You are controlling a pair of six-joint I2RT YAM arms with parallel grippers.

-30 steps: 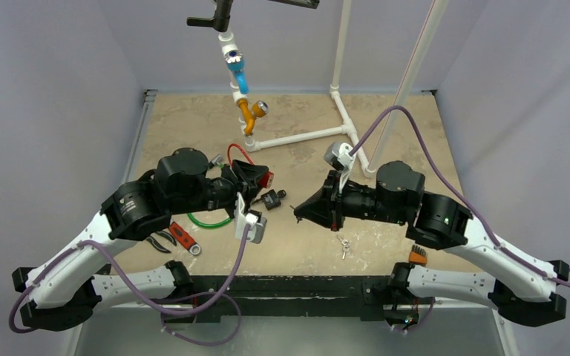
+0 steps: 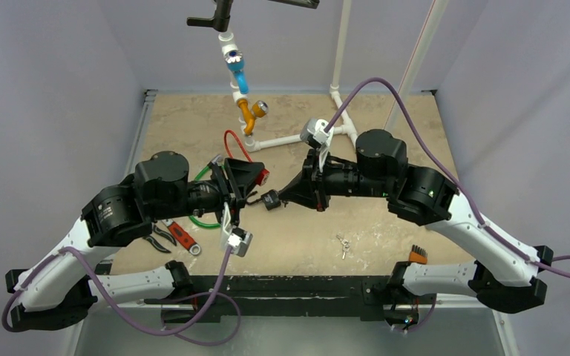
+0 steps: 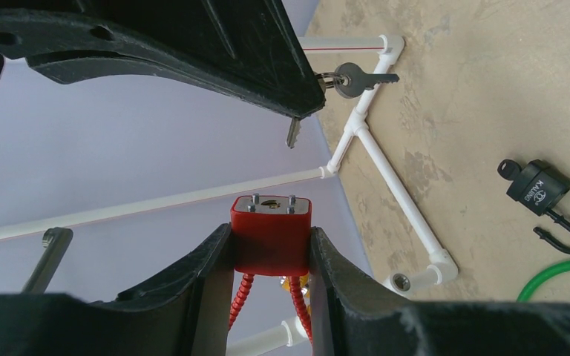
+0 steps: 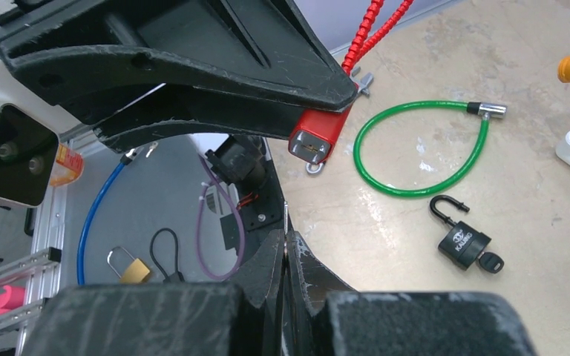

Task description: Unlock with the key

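My left gripper is shut on the red lock (image 3: 271, 241), its keyhole face and short pins pointing up in the left wrist view. Red segmented links hang from the lock's other end. Shut as well is my right gripper (image 2: 283, 197), with a thin key (image 3: 292, 133) sticking out from between its fingertips. A second, dark-headed key (image 3: 352, 80) dangles on a ring beside those fingers. In the right wrist view the held key (image 4: 285, 215) shows edge-on, apart from the lock.
Below lies a black padlock (image 4: 464, 245) with its shackle open and a key in it. A green cable lock (image 4: 415, 193) curves nearby. Other keys (image 2: 344, 246) lie on the board. White pipes (image 2: 289, 139) with an orange tap (image 2: 249, 115) stand at the back.
The right arm has moved left and toward the back, closing on the left gripper. My left gripper has shifted slightly left, still carrying the red lock.
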